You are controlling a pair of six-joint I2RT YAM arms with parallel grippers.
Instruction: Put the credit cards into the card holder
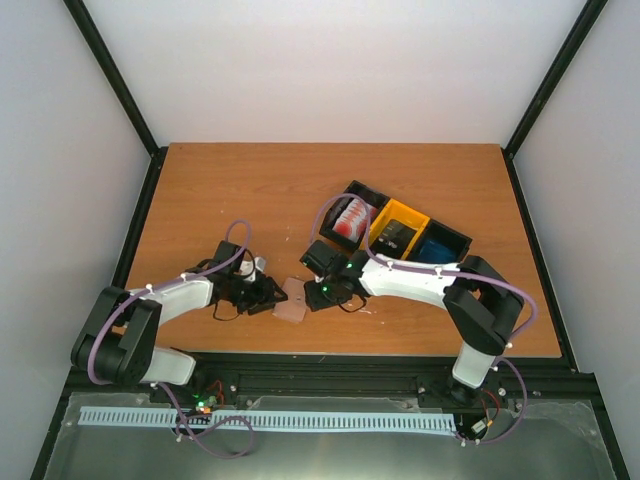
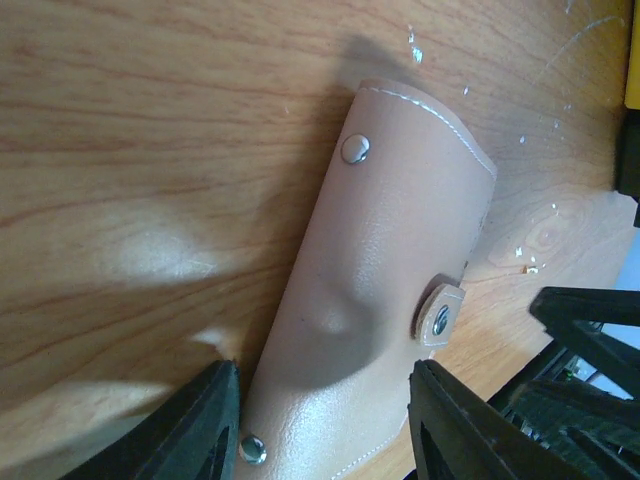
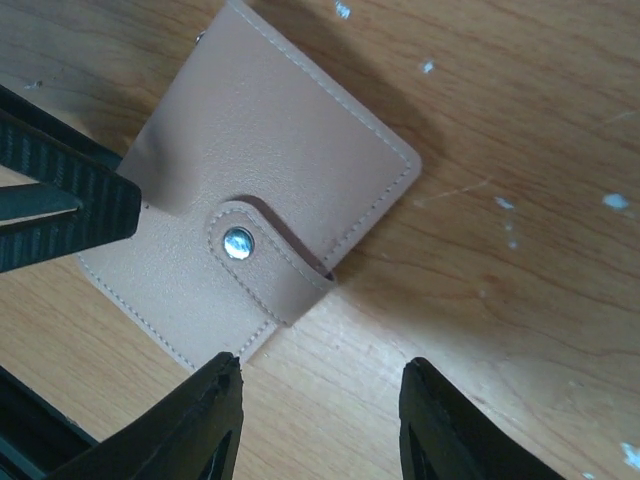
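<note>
A pale pink-tan leather card holder with a snap strap lies flat on the wooden table between my grippers. In the left wrist view it sits just beyond the fingers of my left gripper, which stand open around its near end. In the right wrist view the holder fills the upper left, above my right gripper, whose fingers are open over bare wood. The other gripper's dark fingers reach in at the left of that view. No loose card can be made out clearly.
At the back right, a group of bins holds red-and-white items in a black compartment, dark items in the yellow one and something blue in another. The back and left of the table are otherwise clear.
</note>
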